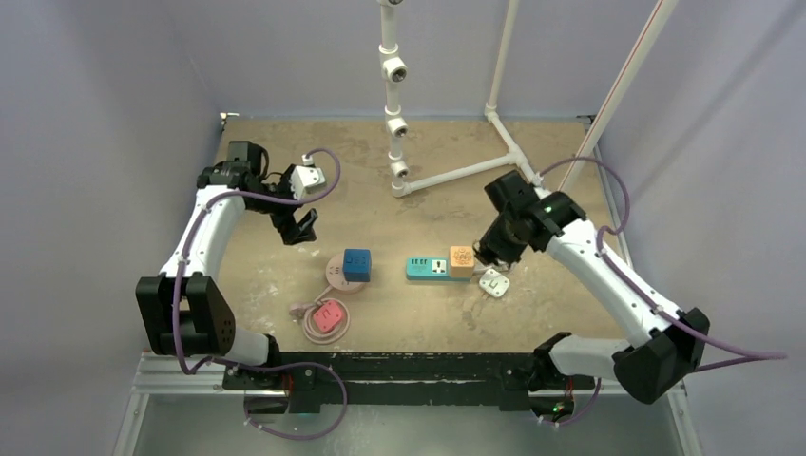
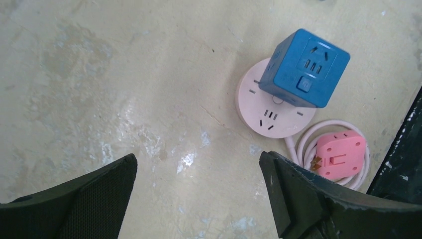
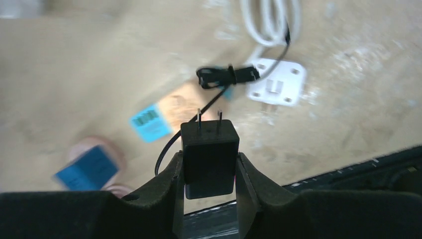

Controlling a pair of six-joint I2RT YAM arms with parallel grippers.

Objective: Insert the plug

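Observation:
My right gripper is shut on a black plug adapter (image 3: 209, 149), two prongs pointing up and a thin cable trailing, lifted above the table. Below it, blurred in the right wrist view, sit a teal power strip (image 1: 427, 268) with an orange cube socket (image 1: 461, 256) at its right end and a white plug (image 1: 493, 283). My left gripper stands open and empty at the left, over bare table, beside a blue cube socket (image 2: 303, 69) on a round pink socket (image 2: 263, 117).
A pink plug (image 2: 340, 154) lies in its coiled cable at front left. The white camera frame (image 1: 456, 173) stands at the back. The back left and middle of the table are fairly clear.

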